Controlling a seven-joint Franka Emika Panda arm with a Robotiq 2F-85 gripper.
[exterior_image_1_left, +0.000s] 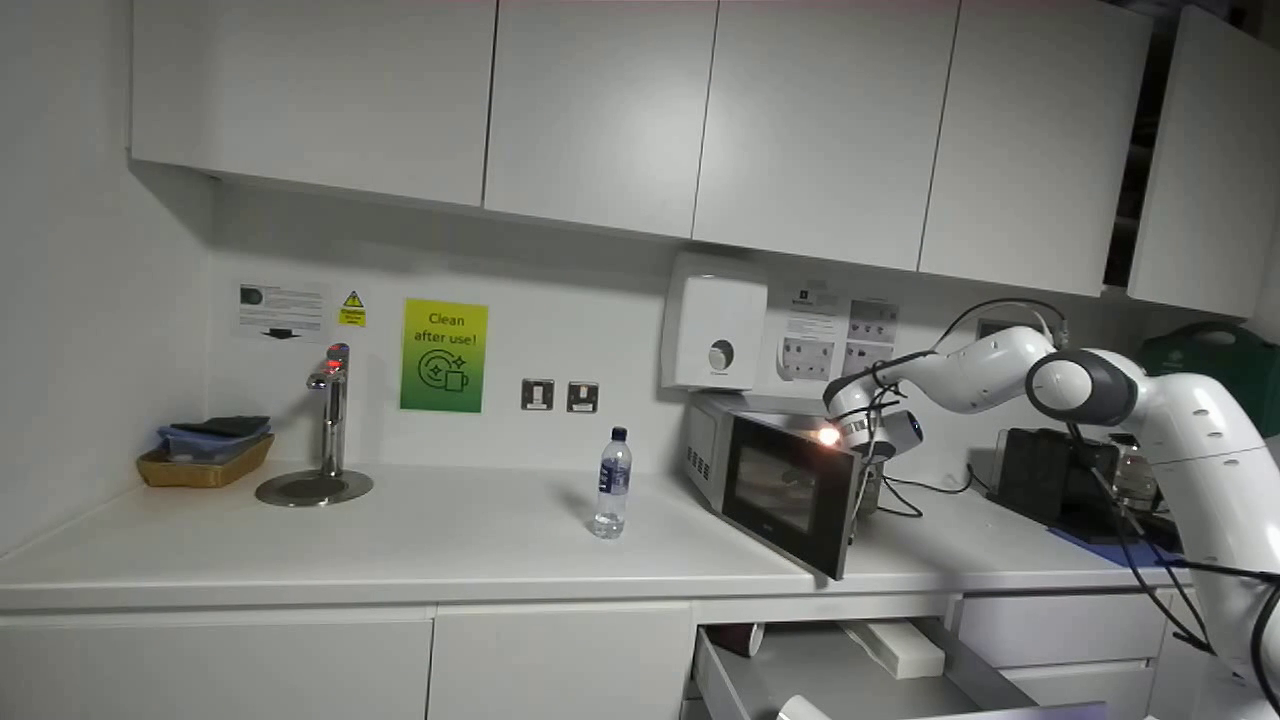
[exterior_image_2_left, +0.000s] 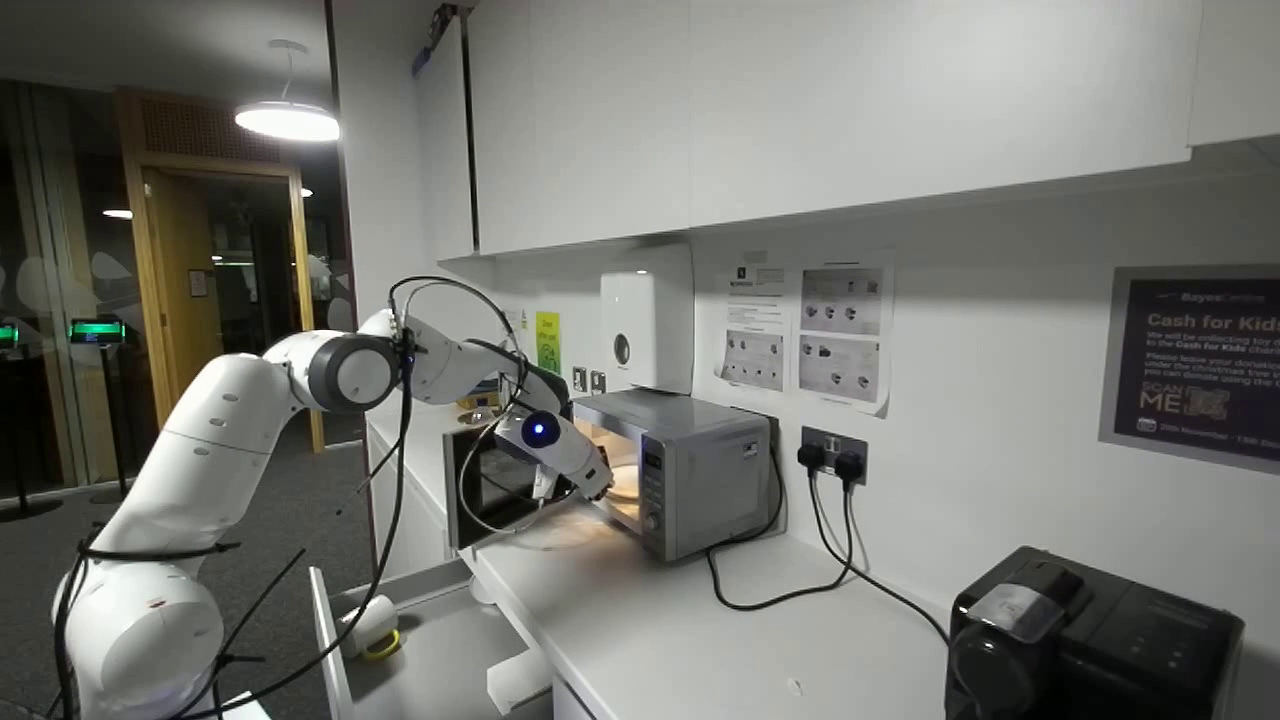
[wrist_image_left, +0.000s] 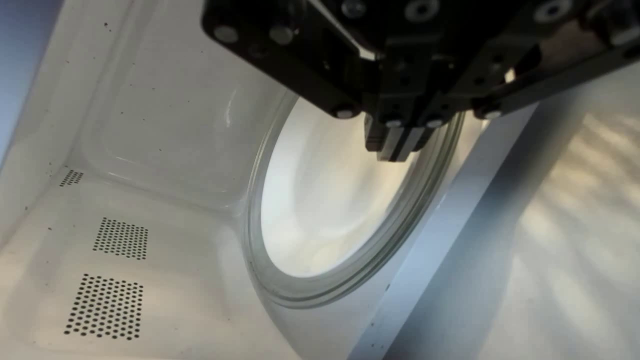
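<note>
My gripper is shut, with nothing showing between its fingers. In the wrist view it sits over a white plate (wrist_image_left: 294, 240), which rests on the glass turntable (wrist_image_left: 312, 298) inside the microwave; whether the fingertips touch the plate I cannot tell. In exterior view 2 the wrist reaches into the mouth of the silver microwave (exterior_image_2_left: 716, 480), whose inside is lit. The microwave door (exterior_image_1_left: 786, 488) stands wide open towards the counter's front edge. The microwave hides the fingers in exterior view 1.
An open drawer (exterior_image_1_left: 792, 666) below holds a white box (exterior_image_1_left: 902, 649) and mugs, one being a white mug (exterior_image_2_left: 369, 626). A water bottle (exterior_image_1_left: 611, 486) stands left of the microwave. Cables (exterior_image_2_left: 780, 604) trail over the counter at its right, near a black coffee machine (exterior_image_2_left: 1080, 648).
</note>
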